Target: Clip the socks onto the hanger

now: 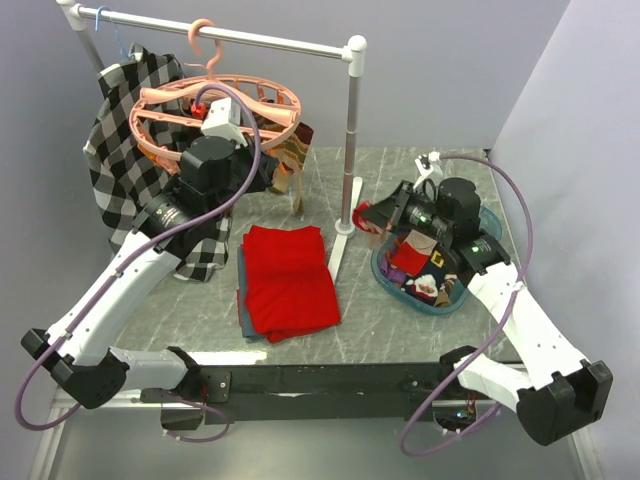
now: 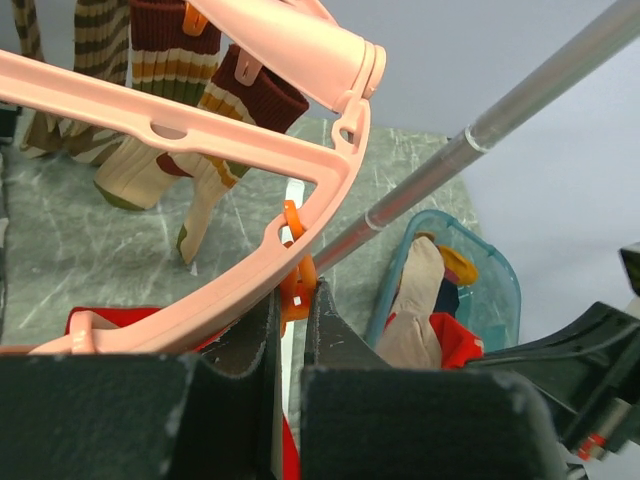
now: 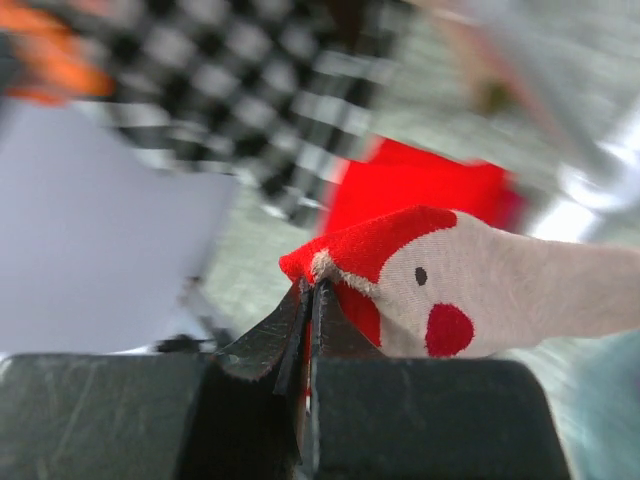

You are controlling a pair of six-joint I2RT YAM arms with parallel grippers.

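The pink round hanger (image 1: 215, 92) hangs from the rail, striped socks (image 2: 175, 55) clipped along it. My left gripper is shut on an orange clip (image 2: 298, 285) at the hanger's rim. My right gripper is shut on a red-and-beige sock (image 3: 400, 270) with a dark dot and red spot, held in the air above the left edge of the blue basket (image 1: 420, 305), right of the rail post.
The basket holds more mixed socks. A red folded cloth (image 1: 285, 280) lies mid-table. The rail's post (image 1: 350, 140) stands between the arms. A black-and-white checked cloth (image 1: 130, 150) hangs at the left.
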